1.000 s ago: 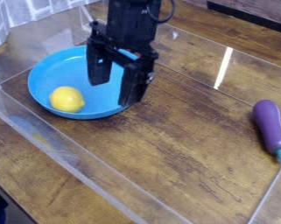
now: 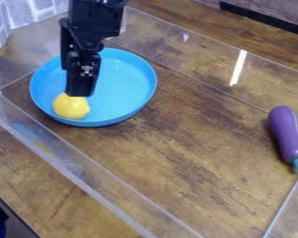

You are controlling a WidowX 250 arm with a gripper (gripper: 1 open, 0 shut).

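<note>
A yellow object (image 2: 71, 107), round and perhaps a lemon or pepper, sits in the front-left part of a blue bowl (image 2: 126, 102) at the left of the camera view. My black gripper (image 2: 79, 85) is over the bowl's left part, just above and behind the yellow object, open, with nothing seen held in it.
A purple eggplant-like object (image 2: 286, 135) lies at the right on the wooden table (image 2: 200, 158). Clear panels edge the left and right. The middle and front of the table are clear.
My gripper has moved left, from the bowl's right side to over its left part near the yellow object, and appears turned. The bowl and both objects look in much the same places.
</note>
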